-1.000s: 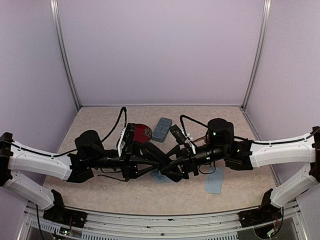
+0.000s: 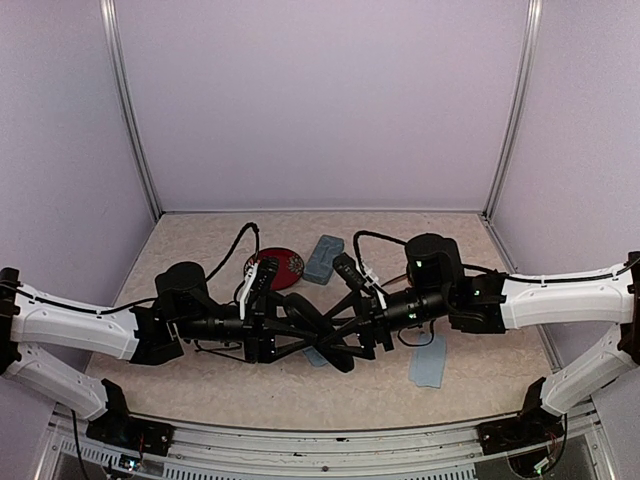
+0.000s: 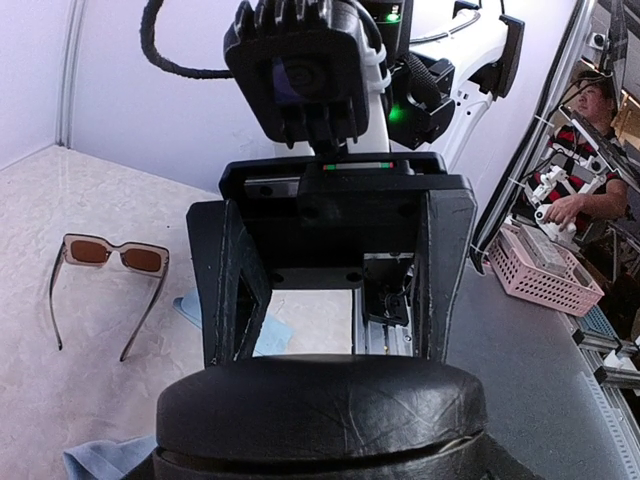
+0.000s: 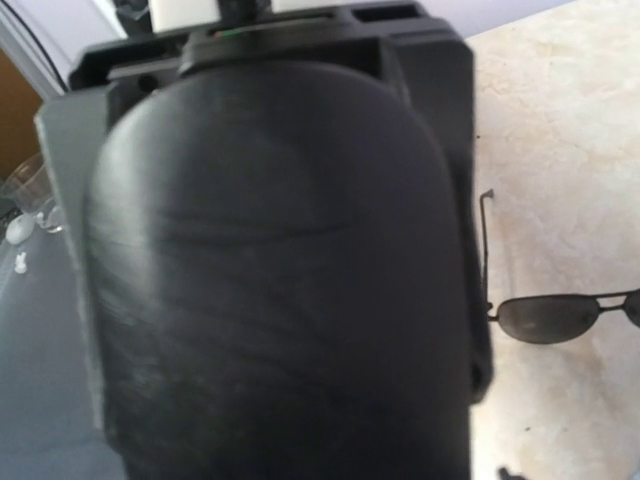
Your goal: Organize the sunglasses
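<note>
A black glasses case (image 2: 322, 330) is held up between my two grippers over the front middle of the table. My left gripper (image 2: 297, 337) is shut on it; in the left wrist view the case (image 3: 320, 410) spans the fingertips. My right gripper (image 2: 345, 333) reaches around the other end, with the case (image 4: 280, 260) filling the gap between its fingers; whether they grip it cannot be told. Brown-lensed sunglasses (image 3: 145, 259) lie on the table in the left wrist view. Dark-lensed sunglasses (image 4: 548, 318) appear in the right wrist view, partly cut off.
Behind the arms lie a round red case (image 2: 284, 266) and a grey-blue case (image 2: 323, 259). One light-blue cloth (image 2: 429, 362) is at the right, another (image 2: 314, 357) below the black case. The table's back and front strips are clear.
The left gripper and the black case have shifted slightly, and the case's tilt has changed.
</note>
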